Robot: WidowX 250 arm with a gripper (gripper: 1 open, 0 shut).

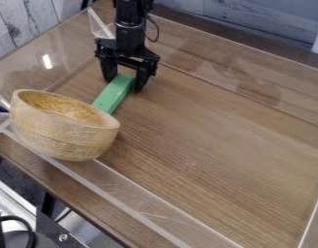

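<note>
My black gripper [127, 72] is at the upper middle of the camera view, lowered over the far end of a green elongated block [112, 98] that lies on the wooden table [227, 136]. Its fingers are at the block, but I cannot tell whether they are closed on it. A large tan bowl [65, 124] stands at the lower left, just beside the block's near end.
The table's left edge runs along the lower left, with dark floor and cables beyond. The right and central parts of the table are clear.
</note>
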